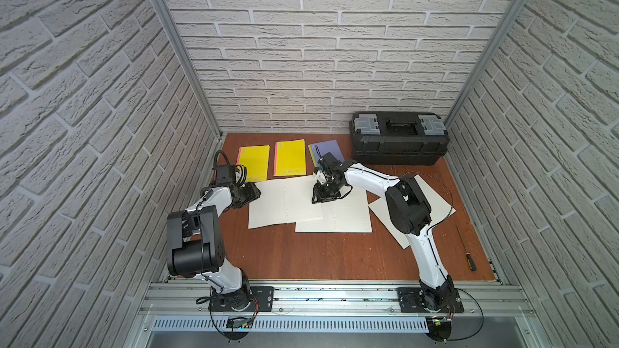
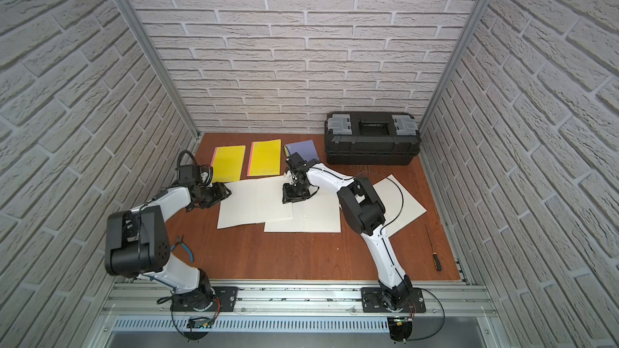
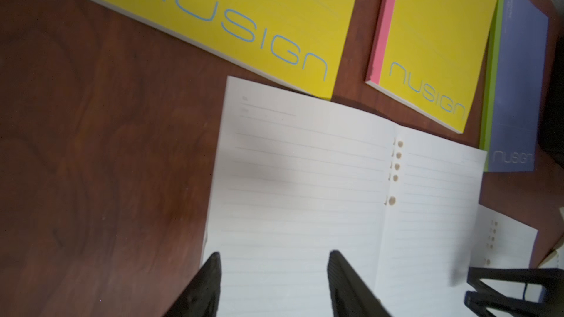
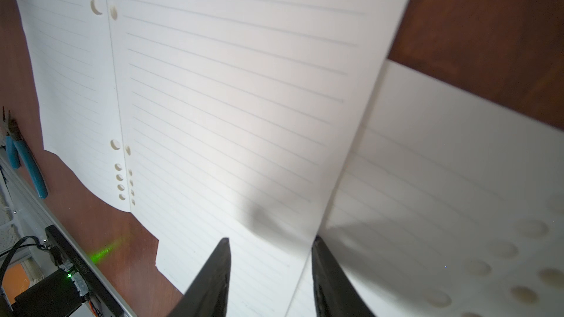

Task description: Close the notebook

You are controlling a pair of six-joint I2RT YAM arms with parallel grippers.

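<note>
The open notebook (image 1: 267, 205) lies spread on the wooden table, lined pages up, its right side overlapping a second open notebook (image 1: 348, 212). In the left wrist view its left page (image 3: 299, 199) looks flat. My left gripper is over that page near its left edge, its fingers apart with nothing visible between them. My right gripper stands at the right page's outer edge, fingers parted, one (image 4: 320, 258) close to the edge line. Whether it touches the paper I cannot tell.
Closed yellow notebooks (image 1: 290, 158) and a purple one (image 1: 329, 150) lie behind. White sheets or pages (image 1: 432, 199) spread at the right, with a black toolbox (image 1: 399, 138) at the back and a screwdriver (image 1: 470, 261). Blue-handled pliers (image 2: 185, 250) lie left. The front middle is clear.
</note>
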